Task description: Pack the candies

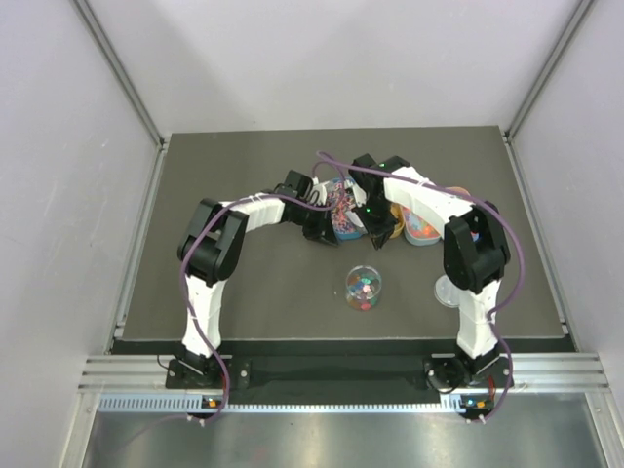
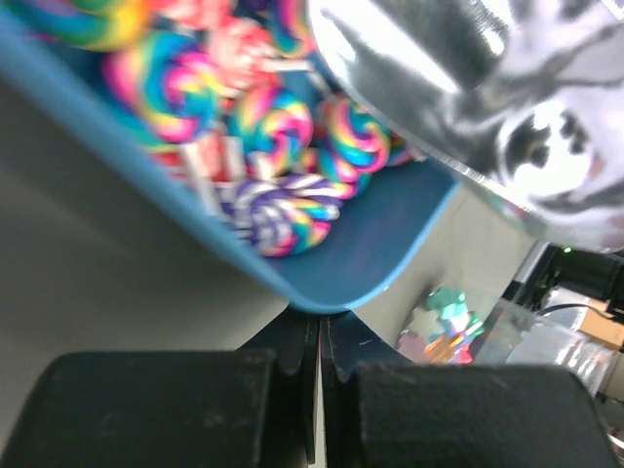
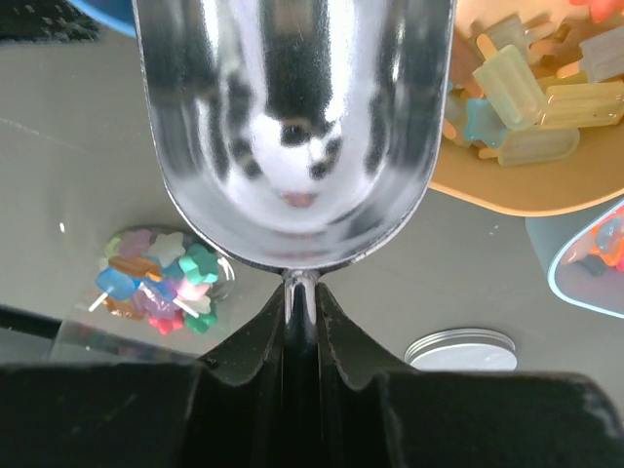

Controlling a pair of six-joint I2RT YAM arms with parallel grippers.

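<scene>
In the left wrist view, a blue bin [image 2: 210,222] holds swirl lollipops [image 2: 268,127]. My left gripper looks shut, its fingertips right at the bin's corner rim; whether the rim is pinched between them is hard to see. My right gripper is shut on the handle of a shiny metal scoop [image 3: 292,127]. The scoop's bowl looks empty and, in the left wrist view, overlaps the bin's edge. A clear jar [image 1: 364,288] with mixed candies stands in front of both grippers, with no lid on it.
To the right of the blue bin sit an orange bin [image 3: 487,200] of popsicle-shaped candies and a light blue bin [image 3: 575,283]. A round lid [image 1: 448,292] lies at the right. The table's left and front left are clear.
</scene>
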